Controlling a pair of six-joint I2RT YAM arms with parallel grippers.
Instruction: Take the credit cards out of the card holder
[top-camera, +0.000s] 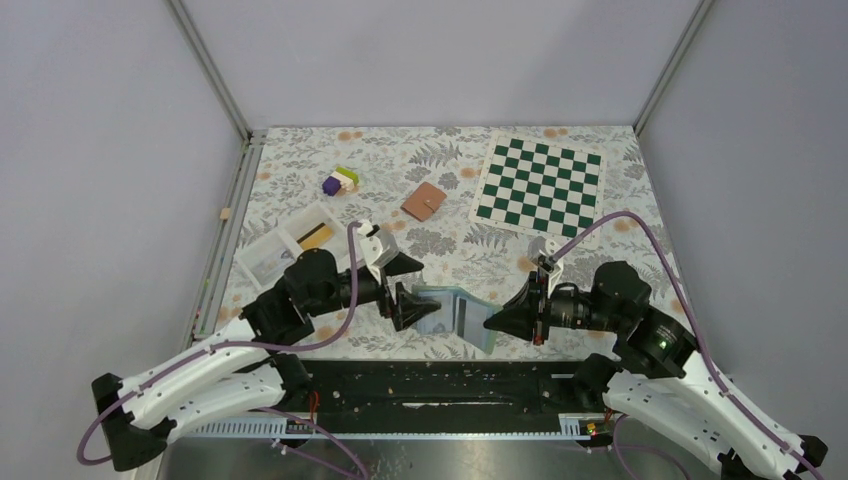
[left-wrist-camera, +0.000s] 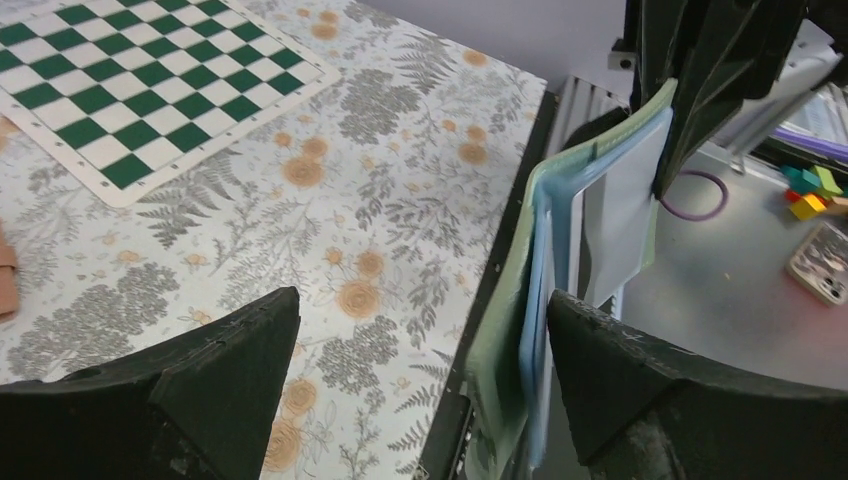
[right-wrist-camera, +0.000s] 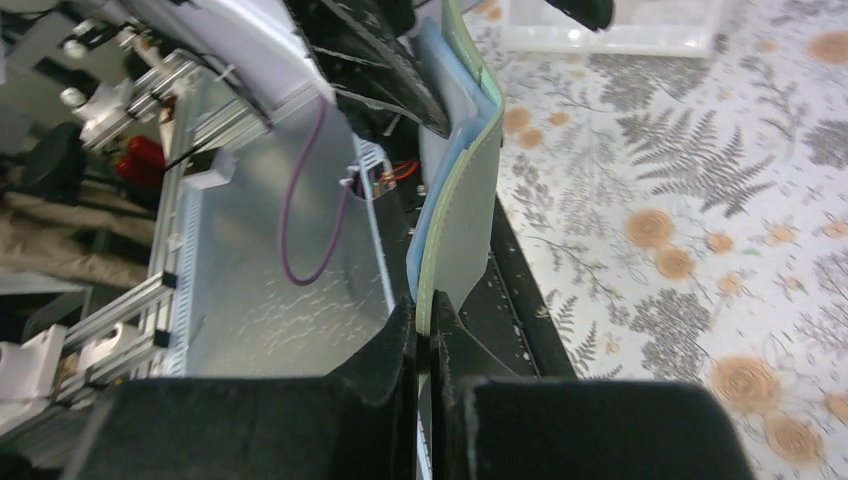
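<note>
The card holder (top-camera: 438, 312), pale green outside with bluish translucent sleeves, hangs spread open in the air between both arms near the table's front. My right gripper is shut on one end of it. My left gripper (top-camera: 417, 288) stands open at the opposite end. In the left wrist view, the holder (left-wrist-camera: 520, 280) reaches in against the inner side of the right-hand finger (left-wrist-camera: 620, 400), while the left-hand finger stands well apart. A whitish panel shows in the sleeve near the right gripper; I cannot tell whether it is a card.
A white divided tray (top-camera: 285, 228) at the left holds a yellow card (top-camera: 317, 236) and something greyish. Farther back lie a brown wallet (top-camera: 424, 201), a small coloured block toy (top-camera: 341, 181) and a green-white checkered board (top-camera: 538, 185). The table's middle is clear.
</note>
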